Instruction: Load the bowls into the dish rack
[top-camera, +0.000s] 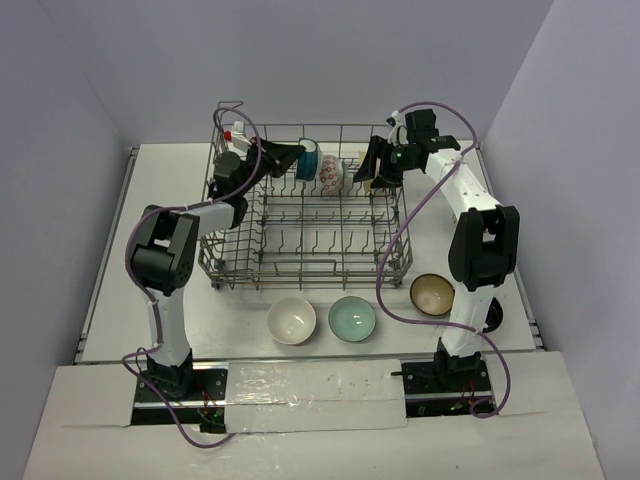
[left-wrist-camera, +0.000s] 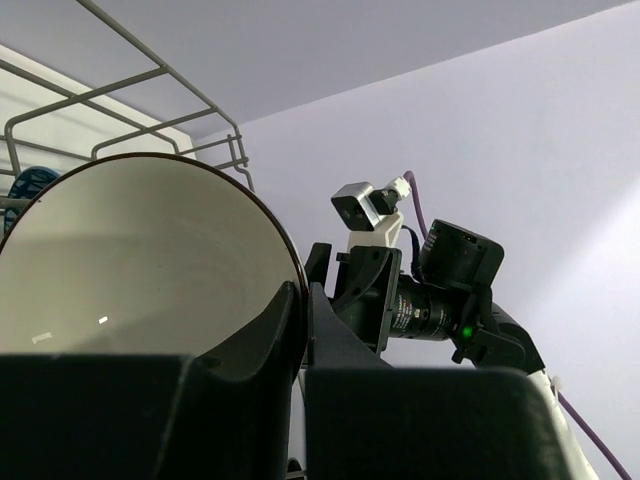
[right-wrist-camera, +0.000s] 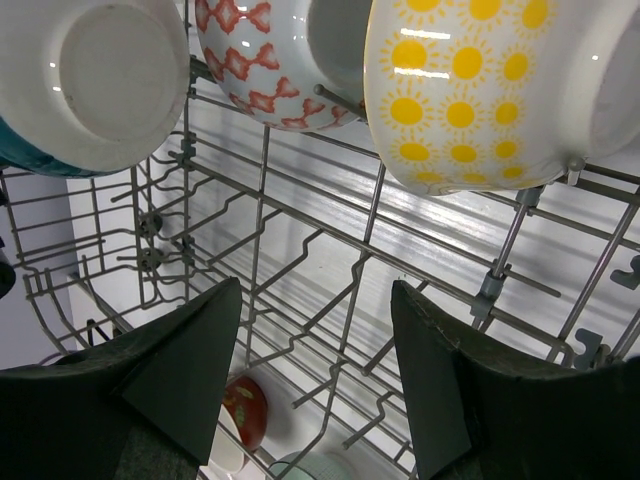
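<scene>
At the back of the wire dish rack, my left gripper is shut on the rim of a teal bowl turned on its side. Its pale inside fills much of the left wrist view, the dark rim pinched between the fingers. Right beside it stands a red-patterned bowl, on edge in the rack. Further right is a yellow sun-patterned bowl, also on its side. My right gripper is open above the wires with nothing between its fingers, near the yellow bowl.
In front of the rack stand a cream bowl and a pale green bowl. A brown bowl sits at the right, with a dark item partly behind the right arm. The rack's middle and front rows are empty.
</scene>
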